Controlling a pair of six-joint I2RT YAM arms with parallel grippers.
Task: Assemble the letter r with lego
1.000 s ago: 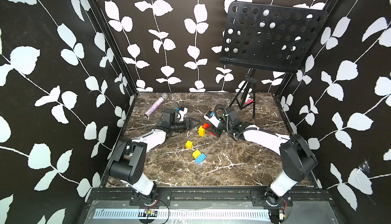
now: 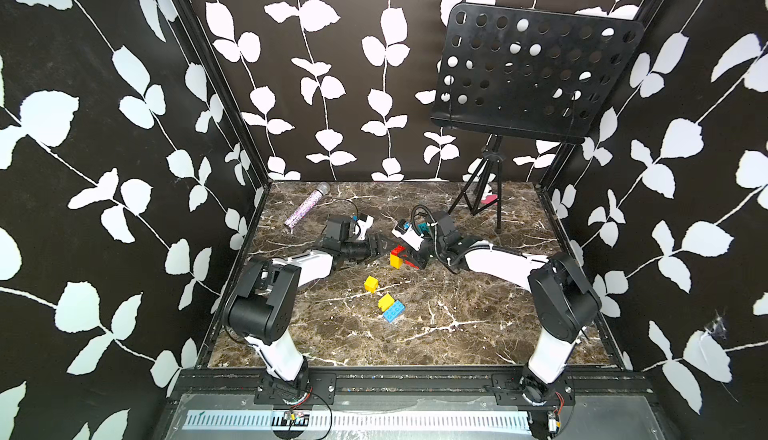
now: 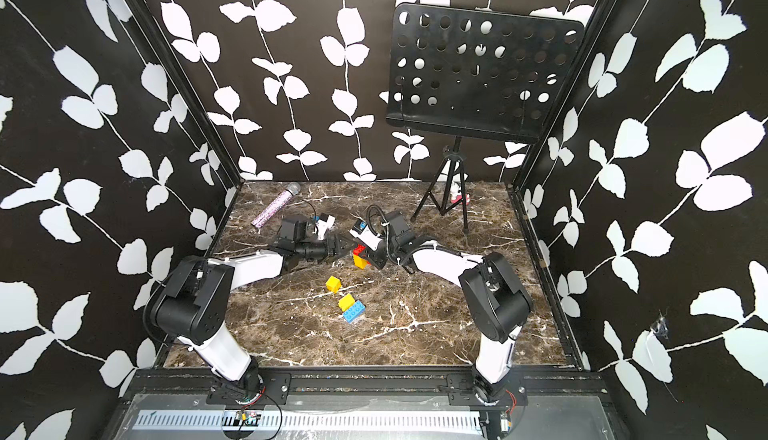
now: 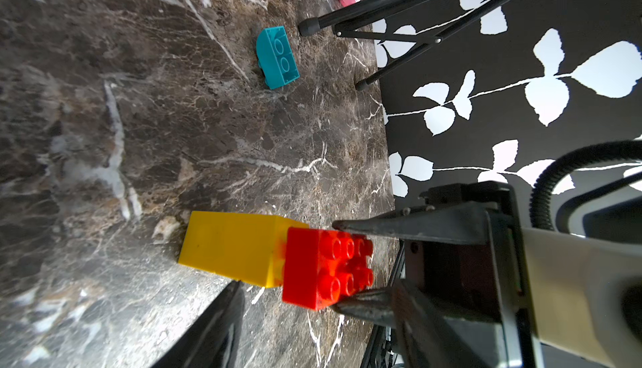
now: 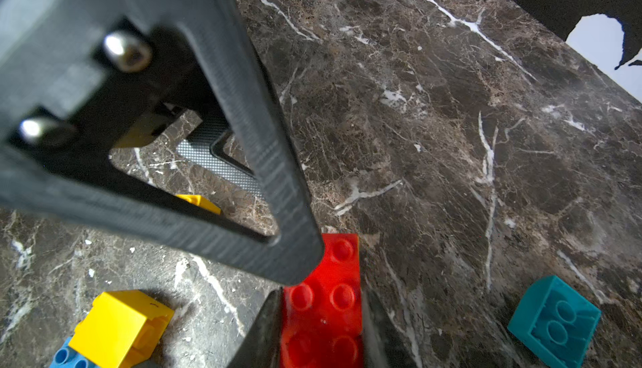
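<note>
A red brick (image 4: pixel 307 267) sits at the end of a yellow brick (image 4: pixel 227 241) near the table's middle. My right gripper (image 2: pixel 412 256) is shut on red brick; in the left wrist view its fingers reach round that brick's studded side. My left gripper (image 2: pixel 384 244) is close beside these bricks from the left, its fingers parted and blurred at the bottom of its wrist view, with nothing clearly between them. In the right wrist view a black finger frame hangs over the red brick.
A teal brick (image 4: pixel 277 57) lies behind. Loose yellow (image 2: pixel 371 284) and blue (image 2: pixel 393 312) bricks lie in front. A tripod music stand (image 2: pixel 536 72) and a pink microphone (image 2: pixel 305 206) are at the back. The front right is clear.
My left gripper has moved right toward the red and yellow bricks. The right arm and the red brick have shifted left, narrowing the space between the grippers.
</note>
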